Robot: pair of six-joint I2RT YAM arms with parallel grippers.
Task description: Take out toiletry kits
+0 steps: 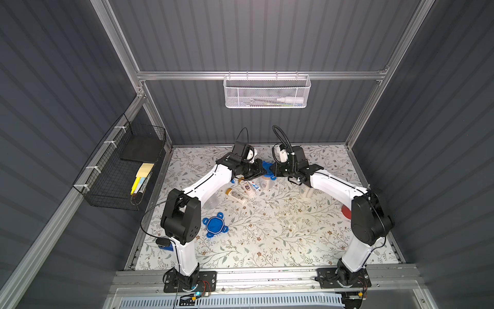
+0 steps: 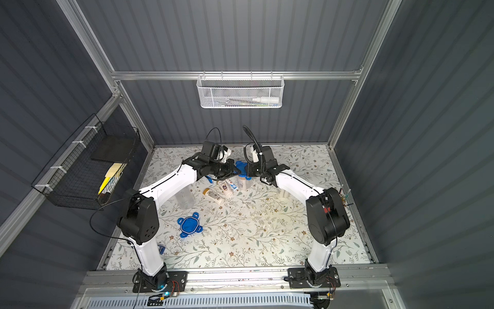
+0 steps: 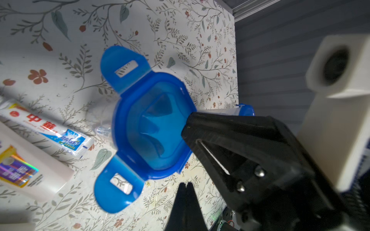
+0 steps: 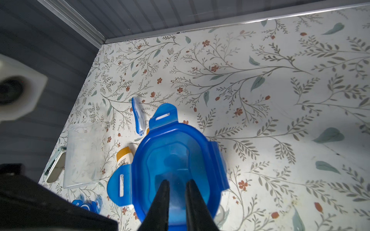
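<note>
A blue lid [image 3: 154, 150] with tabs tops a clear container at the table's centre back, between my grippers. My left gripper [image 1: 258, 170] is beside it; it looks shut, with nothing visible between its fingers. My right gripper [image 1: 276, 170] is at the lid's other side; how far its fingers stand apart is hard to make out. A toothpaste tube [image 3: 46, 127], a pale bottle [image 3: 30, 169] and an orange-capped bottle [image 1: 235, 195] lie to the left.
A spare blue lid [image 1: 215, 225] lies at front left, a clear container [image 4: 82, 154] at left. Baskets hang on the left [image 1: 103, 185] and back [image 1: 266, 92] walls. The front middle of the table is clear.
</note>
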